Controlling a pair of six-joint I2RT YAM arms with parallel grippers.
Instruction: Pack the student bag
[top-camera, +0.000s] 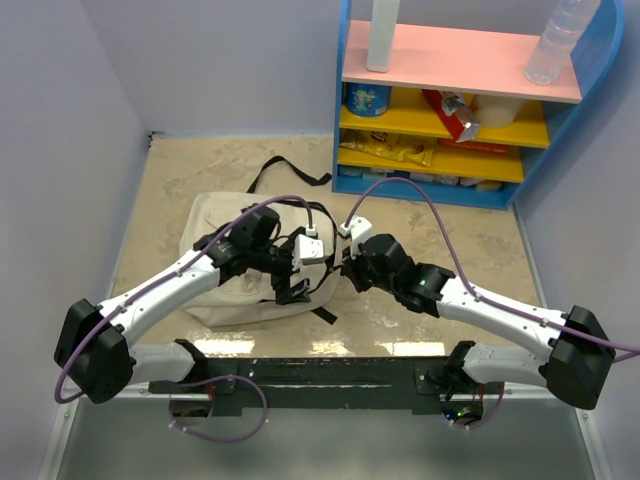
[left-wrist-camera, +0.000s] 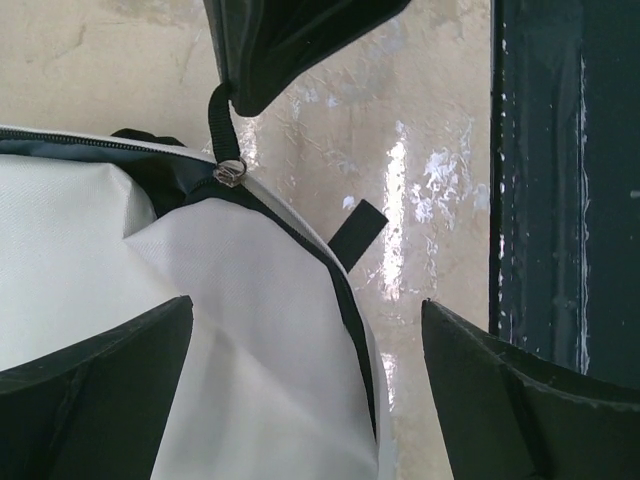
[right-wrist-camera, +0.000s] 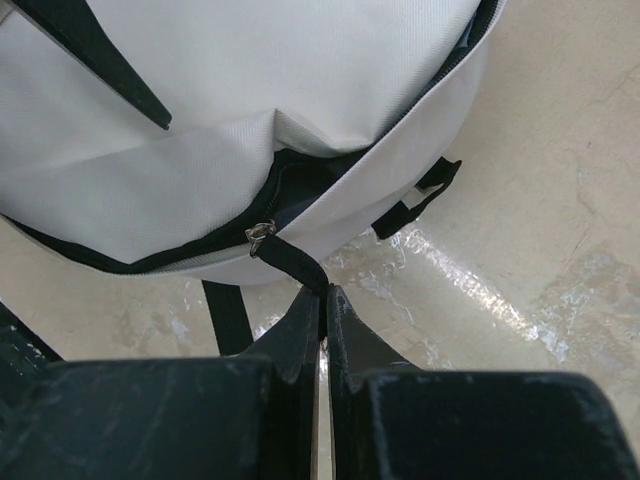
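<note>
The cream bag (top-camera: 220, 300) lies on the floor, its black zipper along the right edge. My right gripper is shut on the black zipper pull (right-wrist-camera: 285, 258), whose metal slider sits on the zipper. My left gripper stands open over the bag's cream fabric (left-wrist-camera: 250, 280) beside the zipper, with nothing held; the other gripper's dark tips show at the top of the left wrist view.
A blue shelf unit (top-camera: 350, 185) with yellow and pink shelves, bottles and packets stands at the back right. Bare floor (top-camera: 490, 250) lies right of the bag. Black straps lie behind and in front of it.
</note>
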